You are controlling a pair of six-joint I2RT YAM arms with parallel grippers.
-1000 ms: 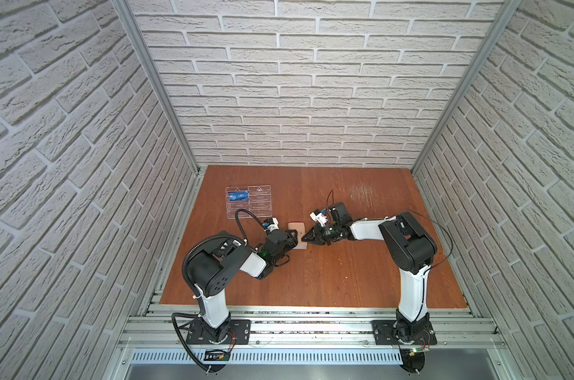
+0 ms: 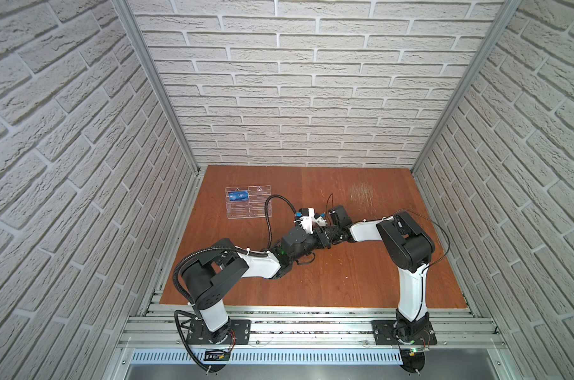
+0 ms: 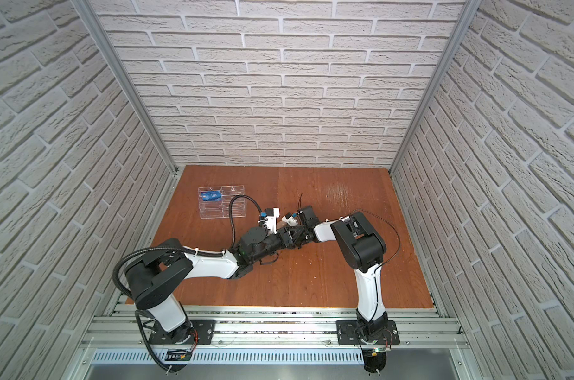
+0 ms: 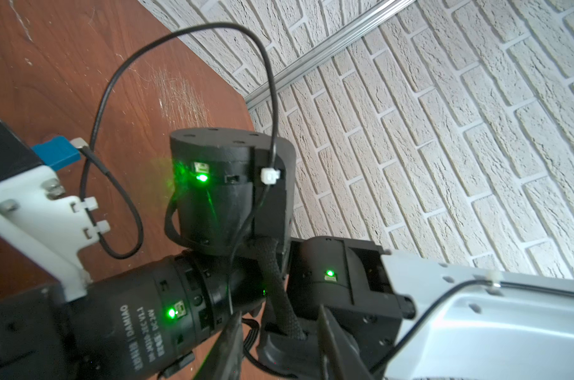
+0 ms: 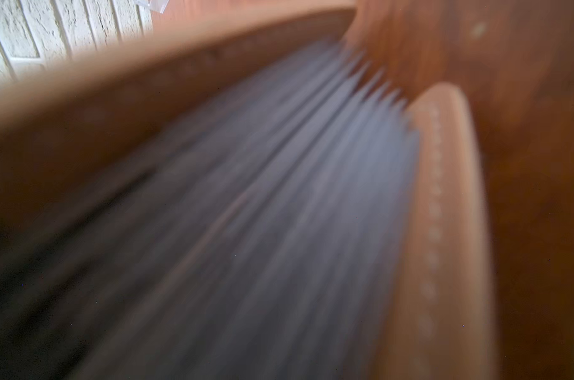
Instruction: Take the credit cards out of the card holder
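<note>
Close up in the right wrist view, the tan leather card holder [image 5: 448, 209] stands spread open, its many thin sleeves [image 5: 299, 209] fanned between the covers; the picture is blurred and no single card can be made out. In the left wrist view the fingertips of my left gripper stand apart, with the dark right arm behind them; whether they grip anything does not show. From above, my right gripper [image 2: 329, 235] meets the left arm's tip, and its fingers are hidden. The holder is covered by the arms in both top views.
A clear divided tray [image 2: 259, 205] with a blue item [image 2: 238, 196] in it stands at the back left. My right arm's cable [image 4: 103, 107] loops up near the left gripper. The table's back right and front are free.
My left arm has reached rightward and higher, up against the right gripper. The tan holder, seen between the grippers before, is now covered from above. The right arm has barely shifted.
</note>
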